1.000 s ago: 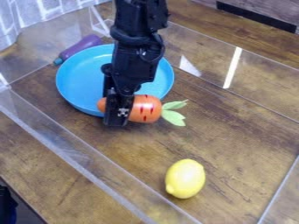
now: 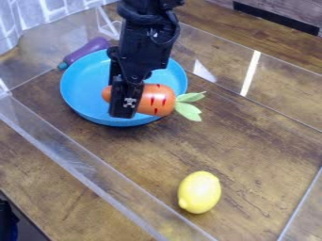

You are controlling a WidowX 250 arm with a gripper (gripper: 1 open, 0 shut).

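Note:
My black gripper (image 2: 130, 92) is shut on an orange toy carrot (image 2: 156, 100) with pale green leaves, holding it over the front right part of a blue bowl (image 2: 83, 80). The leaves stick out to the right past the rim. The carrot's left end is partly hidden by the fingers.
A yellow lemon (image 2: 199, 192) lies on the wooden table at the front right. A purple eggplant (image 2: 81, 55) lies behind the bowl at the left. Clear plastic walls edge the area. The table's right half is mostly bare.
My gripper has lifted the carrot a little upward and back toward the bowl, with the carrot still held.

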